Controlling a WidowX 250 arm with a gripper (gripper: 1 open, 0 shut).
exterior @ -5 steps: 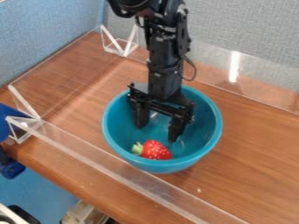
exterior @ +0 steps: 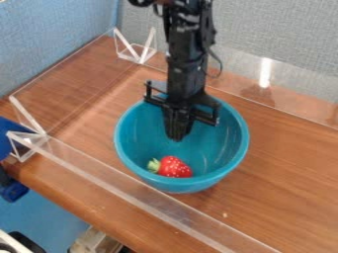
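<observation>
A teal bowl (exterior: 224, 148) sits on the wooden table, with a red strawberry (exterior: 173, 168) with a green top lying in its lower part. The black gripper (exterior: 177, 129) hangs over the back of the bowl, its tips reaching down inside, above and apart from the strawberry. It looks shut, with nothing visible between its fingers.
Clear rails on white triangular brackets (exterior: 27, 143) run along the table's edges. Blue objects (exterior: 14, 188) are at the left edge, outside the table. The wooden table (exterior: 284, 178) is clear to the right of the bowl.
The gripper's fingers have drawn together, and it has risen a little. Its fingers missed the strawberry in the teal bowl and hold nothing. The strawberry stays where it was.
</observation>
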